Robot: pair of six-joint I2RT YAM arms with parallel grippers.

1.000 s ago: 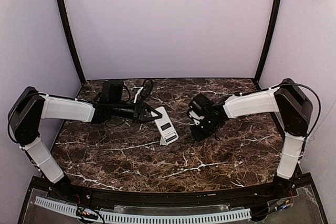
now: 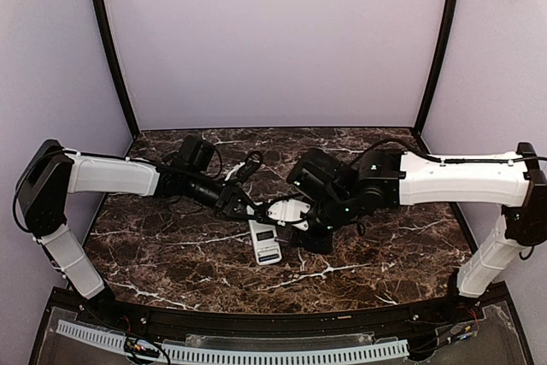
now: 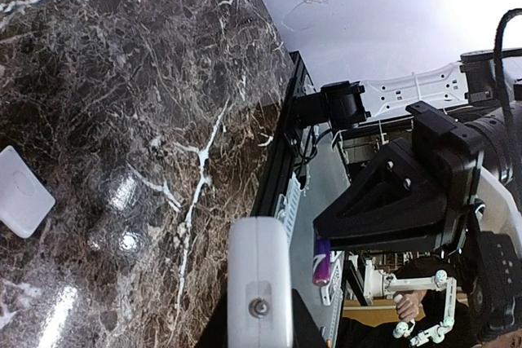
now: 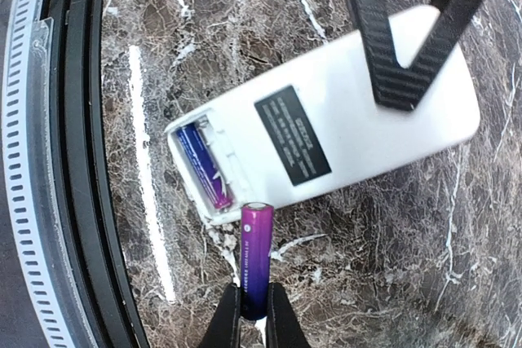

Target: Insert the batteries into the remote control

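Note:
My left gripper (image 2: 248,209) is shut on the white remote (image 2: 264,245), which fills the bottom middle of the left wrist view. In the right wrist view the remote (image 4: 367,136) shows its back with the battery bay open, one purple-blue battery (image 4: 202,165) lying in it. My right gripper is shut on a second purple battery (image 4: 256,242), held upright in that view just beside the bay. In the left wrist view that battery (image 3: 321,266) shows below the right gripper's black body.
A white flat piece (image 3: 20,193) lies on the dark marble table (image 3: 122,55). The table's front rail (image 4: 81,169) runs along the left of the right wrist view. Table areas at both sides are clear.
My right gripper has moved left and up close to the remote with its battery. The remote in my left gripper has turned more upright in the top view and shifted toward the front.

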